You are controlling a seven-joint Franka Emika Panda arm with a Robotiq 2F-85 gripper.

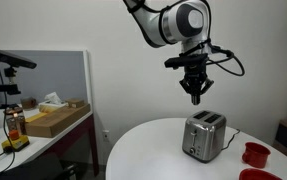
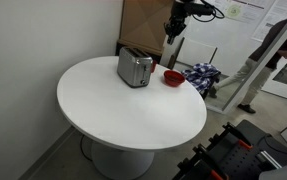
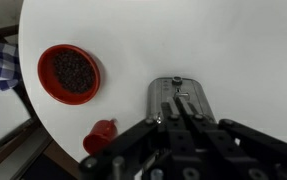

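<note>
My gripper (image 1: pixel 195 99) hangs in the air just above the silver toaster (image 1: pixel 204 137), pointing down, its fingers close together. Whether a gap remains between the tips is hard to make out, and nothing shows held there. On the white table, the toaster stands upright with two slots on top and its lever side visible in the wrist view (image 3: pixel 179 88). Beside it is a red mug (image 3: pixel 100 136). A red bowl (image 3: pixel 53 65) of dark beans lies farther off. Part of the toaster is hidden behind the gripper in the wrist view.
A broad stretch of the round white table (image 2: pixel 103 105) is bare. A cord (image 1: pixel 232 139) trails from the toaster. Against the left wall, a side table carries a cardboard box (image 1: pixel 55 121). Someone walks in the background at right (image 2: pixel 258 70).
</note>
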